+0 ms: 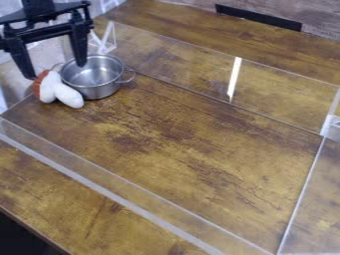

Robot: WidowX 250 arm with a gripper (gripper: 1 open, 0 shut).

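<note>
My black gripper hangs open at the upper left, over a plush toy in white with an orange-red part, lying on the wooden surface. A steel pot with side handles stands just right of and behind the toy. Nothing shows between the fingers, though how high they are above the toy is hard to tell.
Clear plastic walls enclose the wooden work area. Its middle and right are bare. A dark slot is at the back edge.
</note>
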